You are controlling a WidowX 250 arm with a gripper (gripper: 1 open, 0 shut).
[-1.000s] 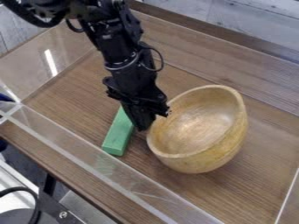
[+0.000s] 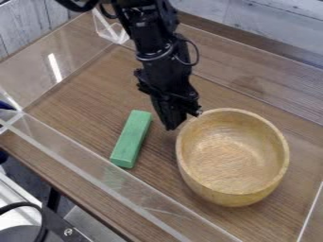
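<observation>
My black gripper [image 2: 175,112] hangs down from the top of the camera view, its tips just at the upper left rim of a tan wooden bowl [image 2: 233,161], shut with nothing visible between the fingers. A green rectangular block [image 2: 130,139] lies on the wooden table [image 2: 76,104] left of the bowl, a little apart from it and below left of the gripper. Whether the fingertips touch the bowl's rim is hard to tell.
A clear strip [image 2: 101,194] runs along the front left edge of the table, with black cables beyond it at the bottom left. The table behind the gripper and to its left is bare except for a clear plastic object near the back edge.
The bowl, tilted a second ago, now sits flat, farther right. My gripper has shifted slightly right and back, away from over the green block, leaving more of it in view.
</observation>
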